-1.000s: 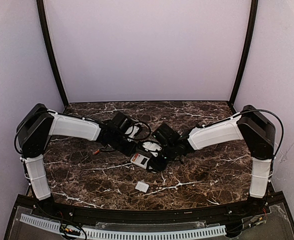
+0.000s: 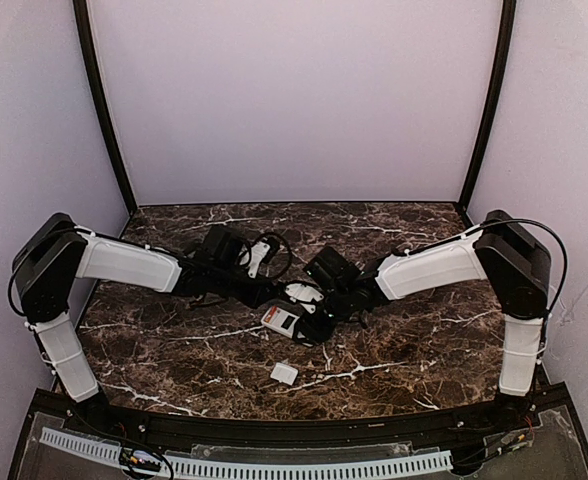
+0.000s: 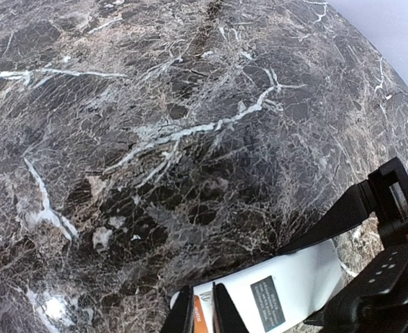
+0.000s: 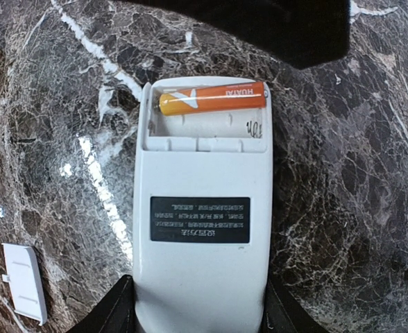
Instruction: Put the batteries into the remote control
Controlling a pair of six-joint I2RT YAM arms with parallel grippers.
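The white remote (image 4: 200, 277) lies back up with its compartment open; one orange battery (image 4: 214, 96) sits along its outer side, leaving the other slot empty. My right gripper is shut on the remote's lower end. Above the compartment, my left gripper is shut, with a small silvery piece between its fingertips, apparently a battery end; most of it is hidden. The left gripper's dark body also crosses the top of the right wrist view. The loose white battery cover (image 2: 284, 372) lies on the table in front of the remote.
The dark marble table (image 2: 414, 370) is clear at the front right and front left. Pale walls bound the back and both sides, and both arms crowd the middle around the remote.
The left arm moved back and left from one second ago. The right arm and remote look unchanged.
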